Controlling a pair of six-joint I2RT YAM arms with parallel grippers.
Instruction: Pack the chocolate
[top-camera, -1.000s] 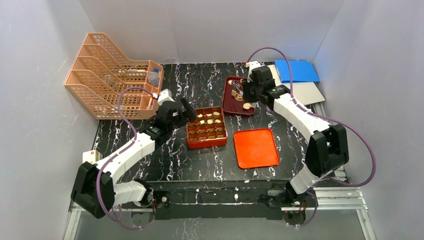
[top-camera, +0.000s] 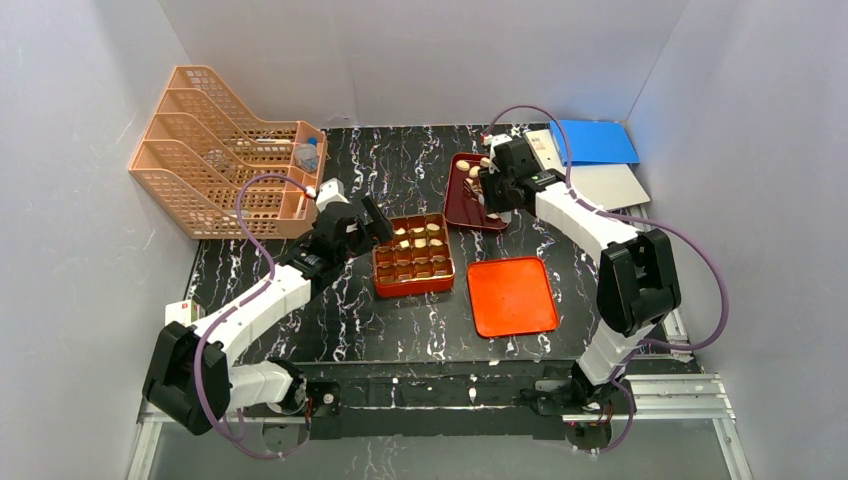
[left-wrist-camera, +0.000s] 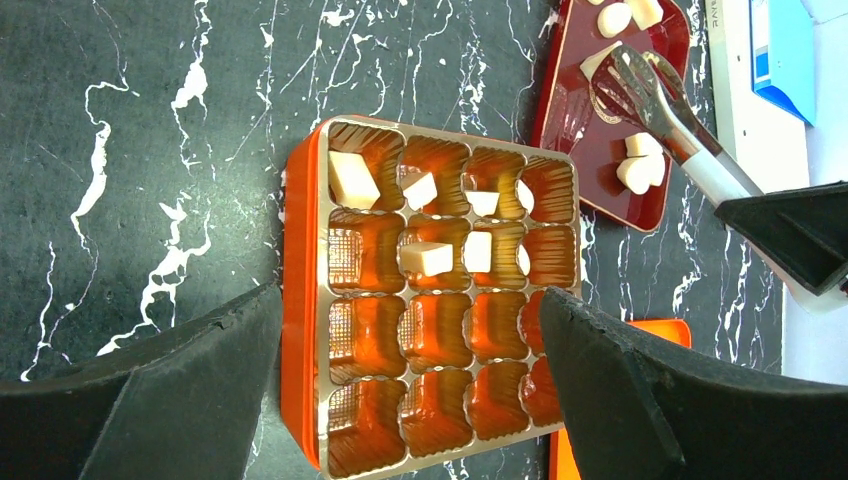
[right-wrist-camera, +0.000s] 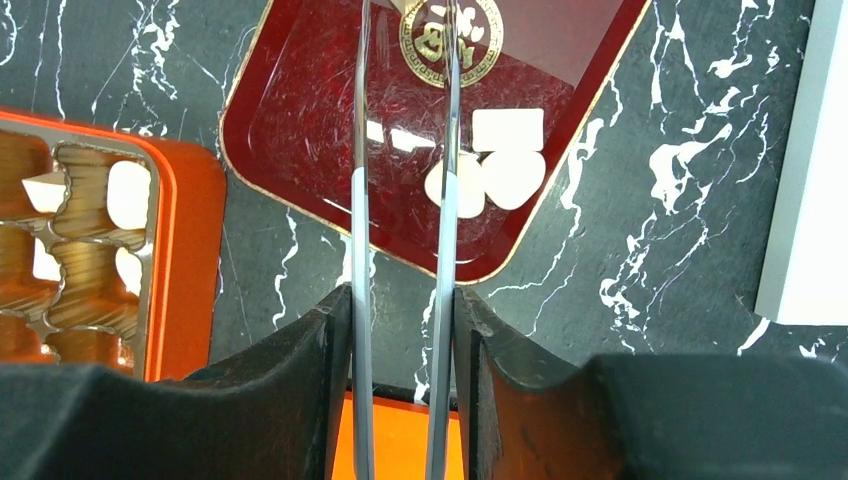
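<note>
My right gripper is shut on a pair of metal tongs (right-wrist-camera: 447, 215), which reach over the dark red tray (top-camera: 458, 208). A pale chocolate piece (left-wrist-camera: 594, 64) is by the tong tips; whether they pinch it, I cannot tell. Other pale pieces (right-wrist-camera: 514, 178) lie in the tray. Left of it stands the orange box (left-wrist-camera: 300, 290) with a gold compartment insert. Several far compartments hold pieces, such as a cream block (left-wrist-camera: 352, 182); the two near rows look empty. My left gripper hovers open over the box, nothing between its fingers.
An orange lid (top-camera: 512, 297) lies flat in front of the tray. A peach rack (top-camera: 215, 150) stands at the back left. White and blue folders lie at the back right. The marble table is bare left of the orange box.
The right arm has shifted slightly left, carrying the tongs a little left and nearer over the tray. My left arm and the orange box have stayed put.
</note>
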